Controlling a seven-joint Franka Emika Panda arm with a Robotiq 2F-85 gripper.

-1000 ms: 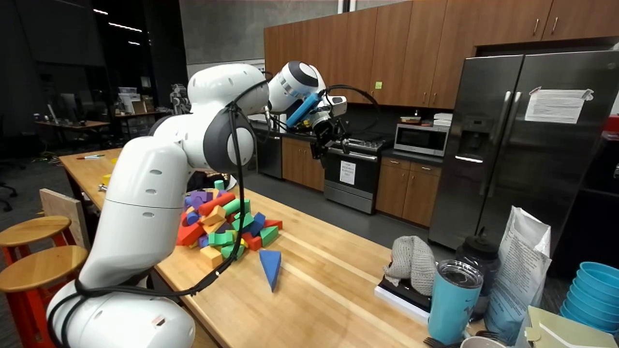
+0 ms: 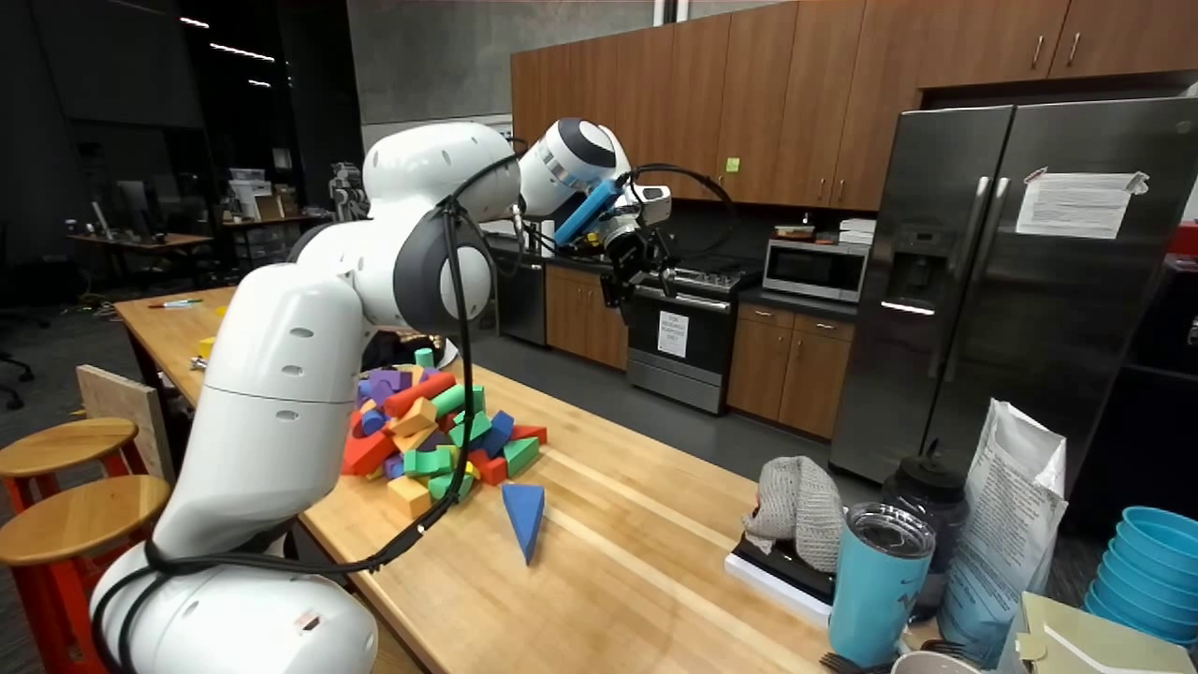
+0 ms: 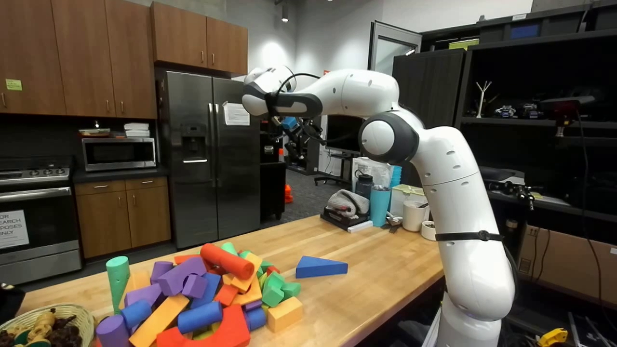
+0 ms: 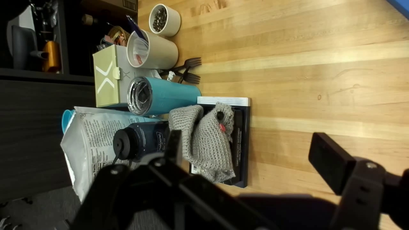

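High above the wooden table (image 3: pixel 393 263), my gripper stands open, its two dark fingers wide apart with nothing held between them. In exterior view 1 the gripper (image 2: pixel 642 275) appears small and dark at the arm's end. A blue triangular block (image 2: pixel 524 519) lies alone on the table, apart from a heap of coloured blocks (image 3: pixel 202 295); only a corner of that blue block (image 4: pixel 400 7) enters the wrist view. Below the gripper, a grey knitted toy (image 4: pixel 212 143) rests on a black box (image 4: pixel 240 149) with a white edge.
Beside the toy stand a turquoise tumbler (image 2: pixel 882 584), a dark bottle (image 4: pixel 143 140), a silver bag (image 2: pixel 1005 528) and a white cup (image 4: pixel 159 49). Dark forks (image 4: pixel 189 69) lie near the cup. A wicker basket (image 3: pixel 87 321) sits by the blocks. The middle of the table is bare.
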